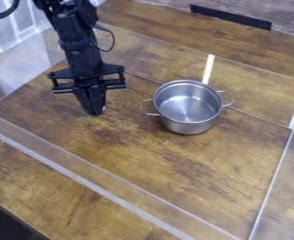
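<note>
My black gripper [97,101] points down over the wooden table at the left, shut, with its tips low near a small pale object that is mostly hidden behind them. A steel pot [187,105] with two wire handles stands to the right of the gripper, apart from it.
The wooden table [175,187] is clear in front and at the back right. A short white strip [207,70] lies behind the pot. Clear panel edges run along the left and right sides.
</note>
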